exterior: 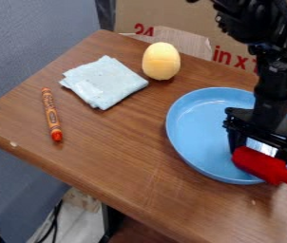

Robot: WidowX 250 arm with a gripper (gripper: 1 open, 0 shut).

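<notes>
The black gripper [258,142] is low over the right part of a blue plate [192,138], at a red cylindrical object [271,169] with a white part, which lies across the plate's front right rim and runs out toward the right image edge. The fingertips are partly hidden at the object, so whether they are shut on it cannot be told.
An orange crayon-like stick [51,115] lies on the left of the wooden table [108,171]. A folded light cloth [103,82] and a pale yellow egg [162,61] are toward the back. A cardboard box [197,17] stands behind. The table's front left is clear.
</notes>
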